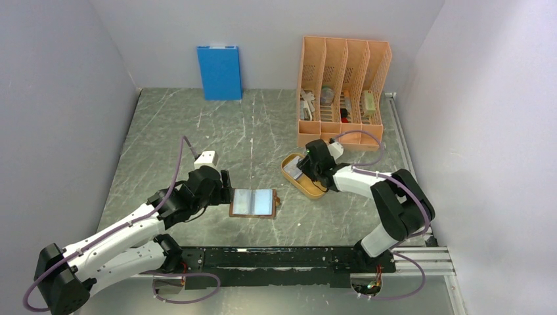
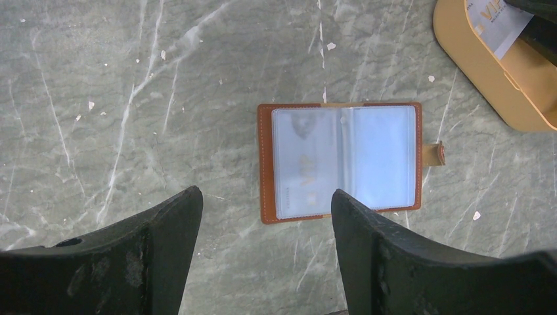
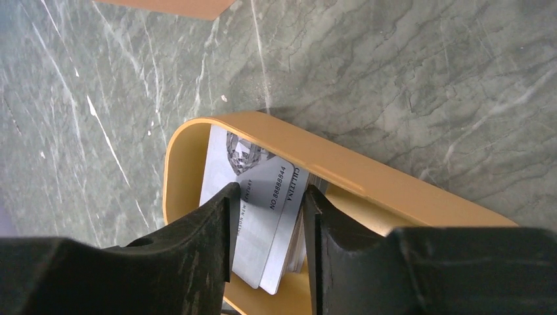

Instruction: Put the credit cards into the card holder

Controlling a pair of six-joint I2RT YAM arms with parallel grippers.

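Observation:
A brown card holder [image 2: 266,164] lies open on the table, showing clear sleeves [image 2: 384,157]. Several white cards [image 3: 266,210] lie in a tan oval tray [image 3: 368,177]. My right gripper is down inside the tray with its fingertips at the cards, part open around the upper ones; whether it grips them I cannot tell. My left gripper stands open above the table at the left of the holder, nothing between its fingers.
A peach divided organiser [image 1: 318,131] with assorted items stands behind the tray. A blue board [image 1: 219,72] leans on the back wall. The table's left and middle rear are clear.

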